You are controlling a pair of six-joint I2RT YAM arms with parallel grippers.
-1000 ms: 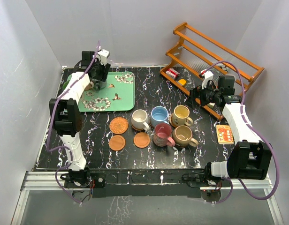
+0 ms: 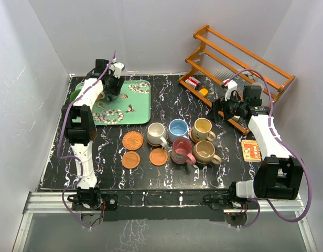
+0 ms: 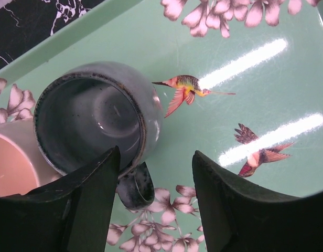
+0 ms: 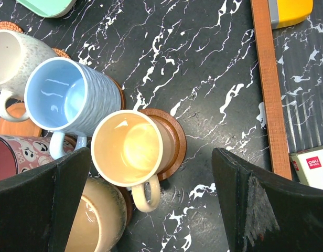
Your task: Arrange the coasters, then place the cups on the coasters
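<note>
A dark grey cup (image 3: 98,115) stands upright on the green floral tray (image 2: 135,115), beside a pink cup (image 3: 14,160). My left gripper is open just over the grey cup's handle side, one finger by its rim. Three empty round coasters, including a woven one (image 2: 132,140) and a plain one (image 2: 130,160), lie below the tray. My right gripper stands open above a yellow cup (image 4: 132,149).
Several cups on coasters fill the middle front, among them a blue cup (image 4: 56,94) and a red mug (image 2: 180,149). A wooden rack (image 2: 240,50) stands at the back right.
My left gripper has shifted slightly right in the top view, over the grey cup. The right arm looks almost unchanged.
</note>
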